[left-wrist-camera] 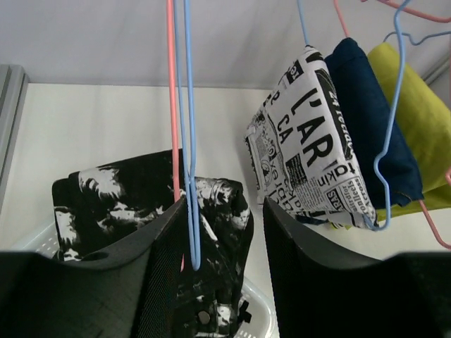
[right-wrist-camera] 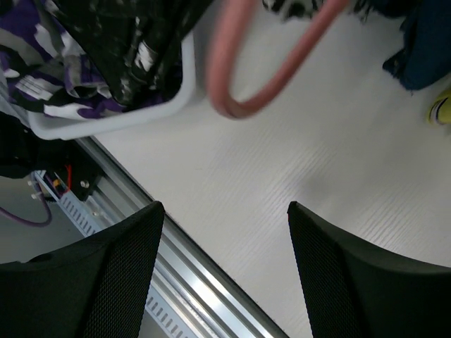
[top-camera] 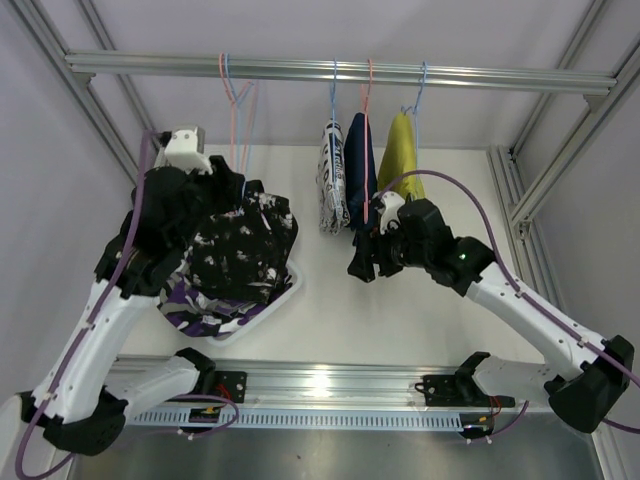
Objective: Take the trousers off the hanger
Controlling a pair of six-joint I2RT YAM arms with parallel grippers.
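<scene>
Three folded garments hang on the rail at centre right: black-and-white newsprint trousers (top-camera: 332, 175), navy ones (top-camera: 356, 165) and yellow ones (top-camera: 398, 150). My left gripper is open near empty pink and blue hangers (left-wrist-camera: 190, 211); the newsprint fabric shows to its upper right in the left wrist view. My right gripper is open below the hanging garments, with a blurred pink hanger (right-wrist-camera: 261, 98) above its fingers in the right wrist view. Black patterned and purple fabric (top-camera: 240, 250) lies piled in a white bin at left.
The rail (top-camera: 280, 70) runs across the back. The white bin (right-wrist-camera: 141, 116) takes up the left of the floor. Bare white floor (top-camera: 460, 220) lies at centre and right, with metal profiles along the front and sides.
</scene>
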